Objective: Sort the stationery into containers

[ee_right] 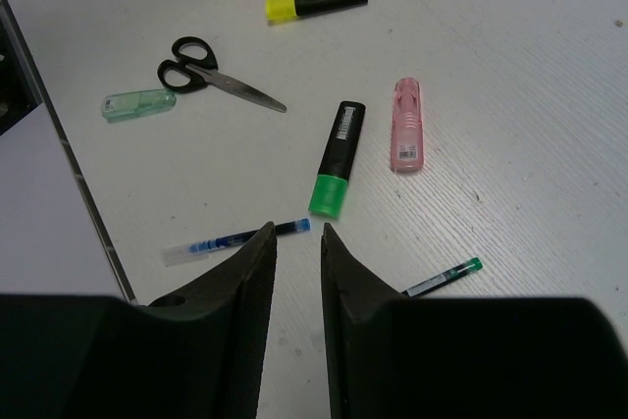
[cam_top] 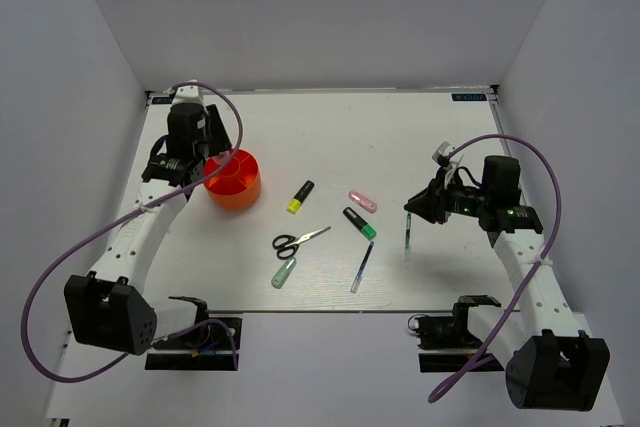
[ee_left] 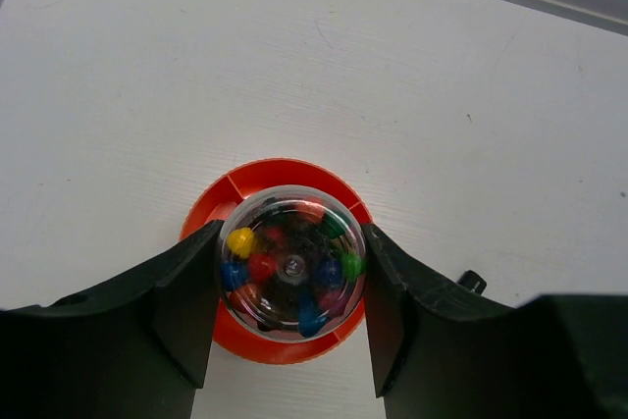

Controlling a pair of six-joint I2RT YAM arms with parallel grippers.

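Observation:
In the left wrist view, a clear round tub [ee_left: 294,291] of colourful pins is clamped between the fingertips of my left gripper. Beneath it shows the round, divided orange container [cam_top: 233,200], partly covered by the tub and gripper. Over on the right, my right gripper hangs above the table, its fingers a little apart and empty. Loose on the table are a yellow-capped marker [cam_top: 300,197], a green-capped marker [cam_top: 360,223], a pink highlighter [cam_top: 363,202], scissors [cam_top: 300,241], a pale green item [cam_top: 284,273], a blue pen [cam_top: 362,269] and a green-ended pen [cam_top: 408,232].
The back half of the white table [cam_top: 350,137] is clear between the arms. Walls stand close on the left, right and back. A purple cable [cam_top: 110,237] loops along the left arm, passing in front of the orange container.

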